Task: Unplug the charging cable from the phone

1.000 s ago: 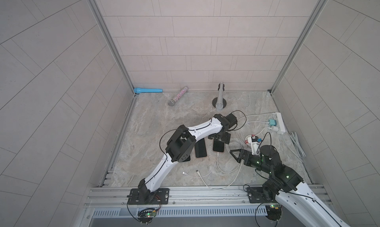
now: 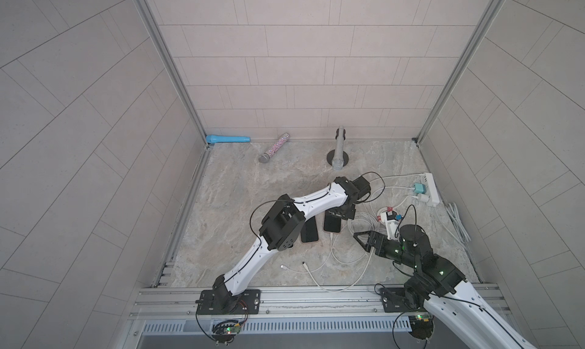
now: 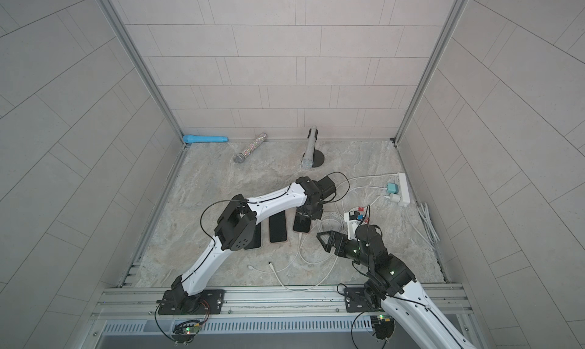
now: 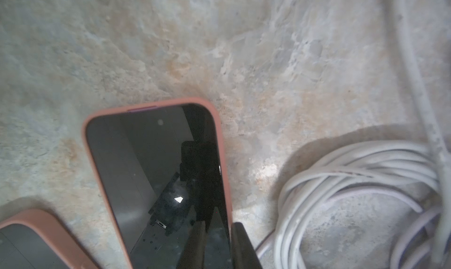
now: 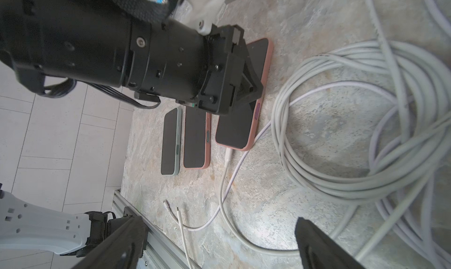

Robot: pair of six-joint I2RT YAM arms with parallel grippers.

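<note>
The pink-cased phone (image 4: 155,175) lies screen up on the stone surface. In the right wrist view a white charging plug (image 5: 228,154) sits in its near end, and the cable (image 5: 220,194) runs down from there. My left gripper is shut, its fingers drawn close together above the phone's right edge with nothing held between them. The phone's body lies outside those fingers. From above, the left gripper (image 2: 347,212) hides the phone's far end. Over on the right, my right gripper stands open and empty, off to the side of the phone.
Left of the phone lie another pink-cased phone (image 5: 196,142) and a pale-cased one (image 5: 171,142). A coil of white cable (image 5: 338,194) sits to the right. Two loose cable ends lie in front, a power strip (image 2: 431,189) at far right. The back-left surface has a blue object and a pink microphone on it.
The left gripper's fingers have closed from wide apart and moved slightly right. These fingers missed the phone and ended up above its right edge, with no part of it between them. The phone has shifted a little to the left, its plug still in. The right arm has stayed put.
</note>
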